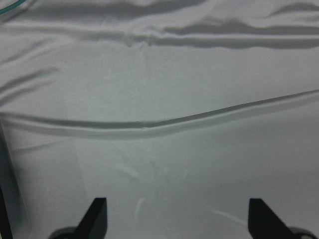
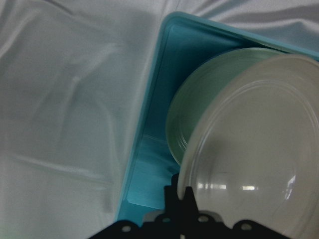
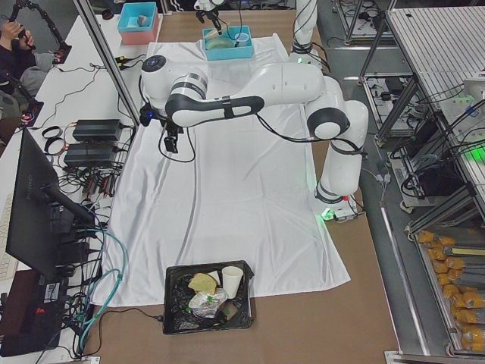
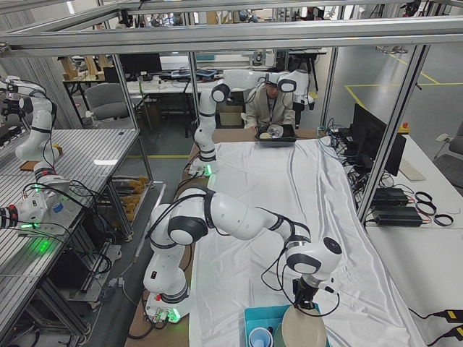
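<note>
My right gripper is shut on the near rim of a beige plate (image 2: 254,144), which tilts up over a blue bin (image 2: 152,169). A green plate (image 2: 192,104) lies in that bin beneath it, and the camera right view also shows a light blue cup (image 4: 260,337) there. My left gripper (image 3: 171,144) is open and empty above the white cloth (image 1: 159,79).
A black tray (image 3: 174,299) holding a white cup (image 3: 232,280), crumpled foil and other items sits at the opposite end of the table. The cloth between is clear. A monitor (image 3: 38,205) and cables line the side.
</note>
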